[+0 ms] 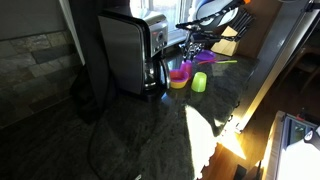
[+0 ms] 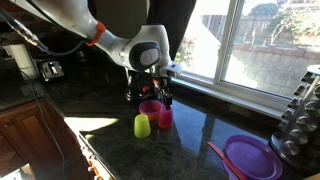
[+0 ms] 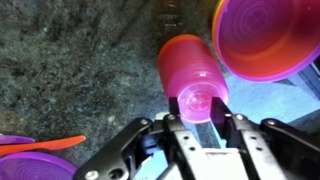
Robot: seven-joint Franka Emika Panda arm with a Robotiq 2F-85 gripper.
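A pink cup (image 3: 192, 75) is below the gripper in the wrist view, its round end between the spread fingertips. The fingers stand apart, and whether they touch the cup cannot be seen. In exterior view 2 the gripper (image 2: 157, 91) hangs just above the pink cup (image 2: 166, 118), which stands close beside a pink bowl (image 2: 150, 106). A lime green cup (image 2: 142, 127) is on the counter nearby. Exterior view 1 shows the pink cup (image 1: 186, 67) behind the green cup (image 1: 199, 82).
A purple plate (image 2: 262, 158) with a red-orange utensil (image 2: 227, 160) lies toward the window side. A spice rack (image 2: 298, 125) borders it. In exterior view 1 a silver appliance (image 1: 128, 52) stands left of the cups. Open dark counter (image 1: 150, 135) stretches in front.
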